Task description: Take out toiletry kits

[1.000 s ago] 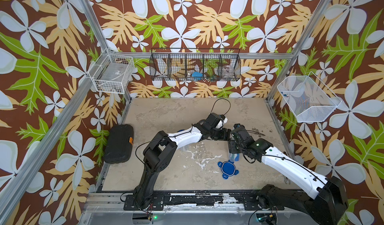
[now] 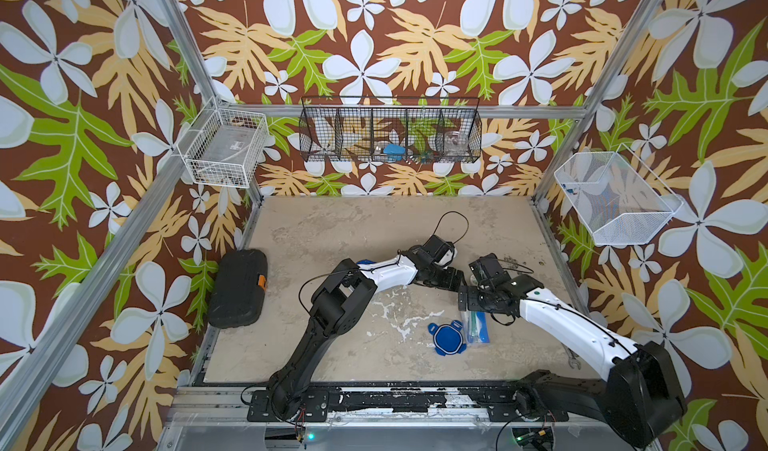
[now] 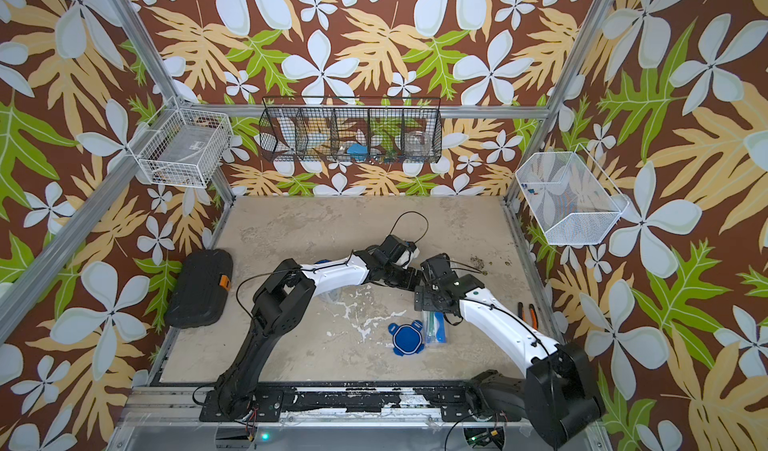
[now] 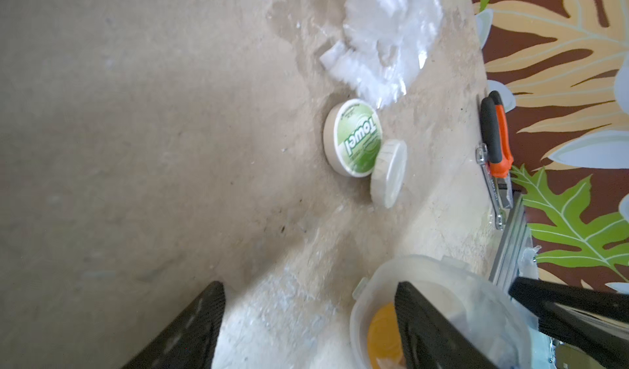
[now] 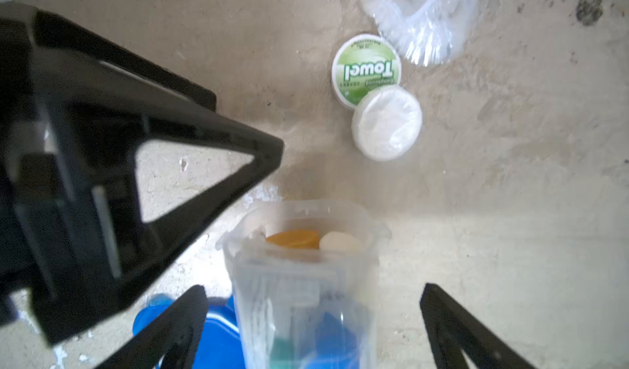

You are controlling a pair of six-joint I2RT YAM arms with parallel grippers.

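A clear container point(image 5: 301, 284) with a yellow item, a white item and blue and green contents shows in the right wrist view. It sits between the spread fingers of my open right gripper, apart from both. Just beyond its mouth lie a green-labelled towel tablet point(image 5: 365, 67) and a white wrapped tablet point(image 5: 386, 122), touching each other. A crumpled clear bag point(image 4: 393, 35) rests beside them in the left wrist view. My left gripper is open; one fingertip overlaps the container point(image 4: 432, 284) there, and contact cannot be judged.
A blue lid point(image 2: 448, 337) with side tabs lies on the table in front. A black case point(image 2: 237, 288) stands at the left. Pliers point(image 3: 533, 316) lie by the right edge. Wire baskets point(image 2: 389, 131) hang at the back. The table's back left is free.
Both arms have shifted slightly around the container. The blue lid has moved a little left, and the container's blue contents show more below the right gripper than a second ago.
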